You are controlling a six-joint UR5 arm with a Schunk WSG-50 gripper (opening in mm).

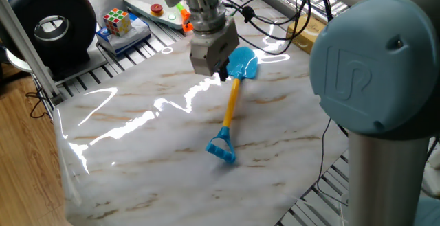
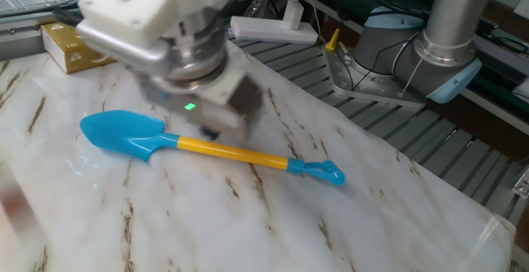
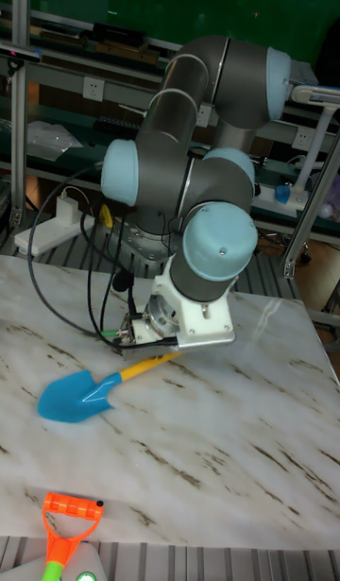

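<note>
A toy shovel with a blue blade, yellow shaft and blue grip handle lies on the marbled table. In exterior view 2 its yellow shaft runs across the middle, blade to the left. My gripper is low beside the neck of the shovel, where blade meets shaft. In exterior view 2 the gripper is blurred and appears just behind or above the shaft; contact cannot be told. Exterior view 3 shows the blade clear, while the arm hides the handle end. The fingers are too indistinct to judge their opening.
A yellow box stands at the far table edge. A Rubik's cube on a blue-white box and a control pendant lie off the table. An orange-handled toy is near the edge. Most of the marbled surface is bare.
</note>
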